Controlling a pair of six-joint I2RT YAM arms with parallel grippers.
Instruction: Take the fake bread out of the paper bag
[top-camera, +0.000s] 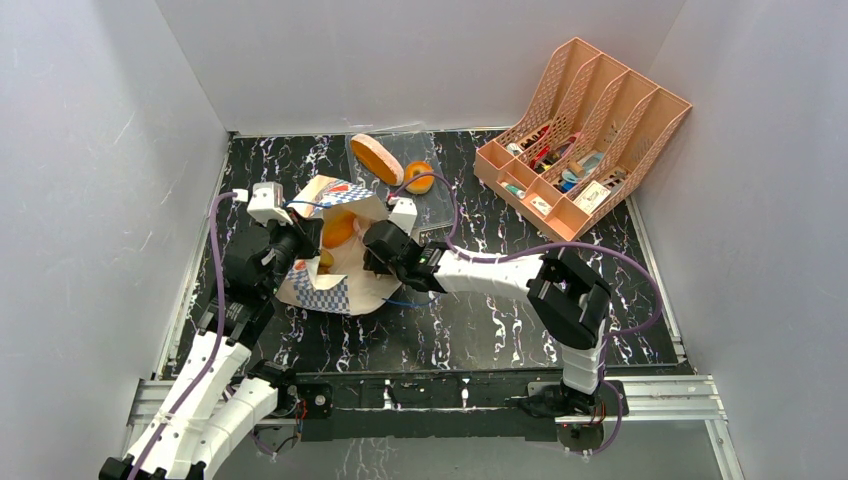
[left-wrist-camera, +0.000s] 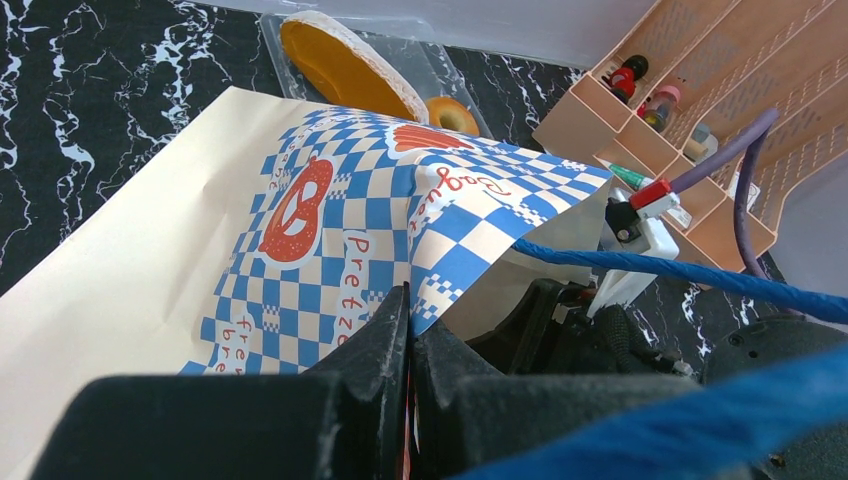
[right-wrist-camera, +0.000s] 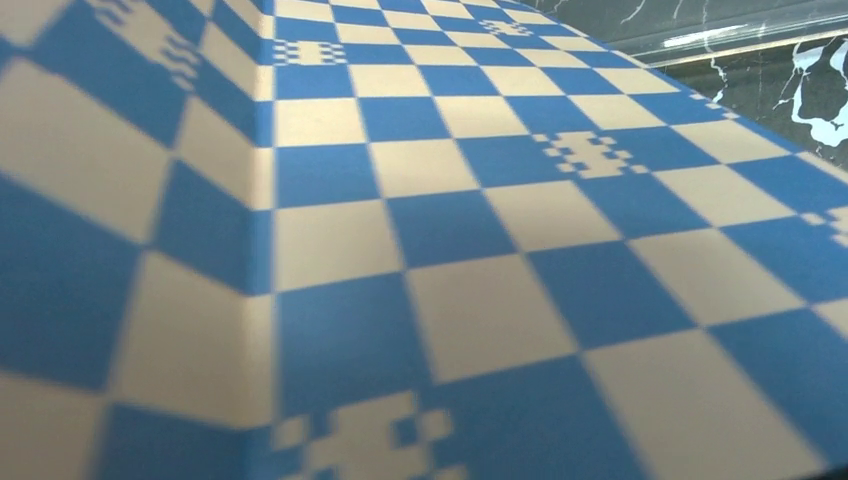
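The checkered paper bag lies open at the centre-left of the table, with orange bread and a smaller yellowish piece inside. My left gripper is shut at the bag's upper edge, the printed paper rising right at its fingertips. My right gripper reaches into the bag's right part; its fingers are hidden in the top view, and the right wrist view shows only blurred checkered paper, so its grip cannot be seen.
A clear tray behind the bag holds a long loaf and a bagel. A peach organiser with small items stands back right. The front-right table is free.
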